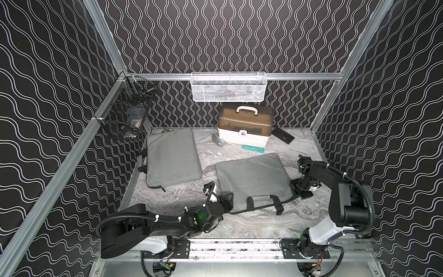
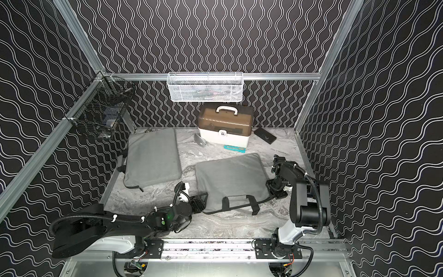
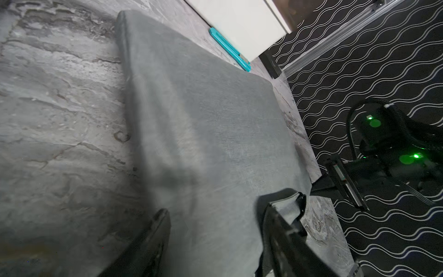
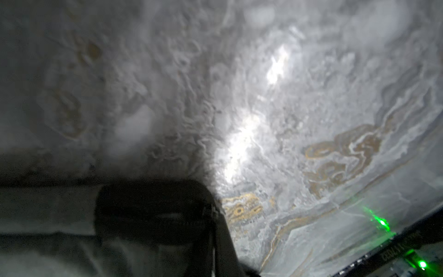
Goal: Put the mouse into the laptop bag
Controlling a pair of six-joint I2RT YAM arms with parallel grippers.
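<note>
A grey laptop bag (image 1: 251,175) lies flat in the middle of the table, its dark handle (image 1: 262,203) toward the front. At its front left corner, my left gripper (image 1: 229,203) is part open; in the left wrist view its fingers (image 3: 157,235) stand apart over the bag. At the front right corner, my right gripper is shut. From the zip corner (image 4: 210,212), a thin dark strip runs down out of the right wrist view; what lies between that gripper's fingers is hidden. A small silvery rounded object (image 1: 218,140), possibly the mouse, rests beside the toolbox.
Another grey bag (image 1: 173,157) occupies the left side. The brown and white toolbox (image 1: 245,124), a teal cutter (image 1: 253,148) and a black flat item (image 1: 282,135) are at the back. A white mesh basket (image 1: 228,87) hangs above. Bare table lies in front of the bag.
</note>
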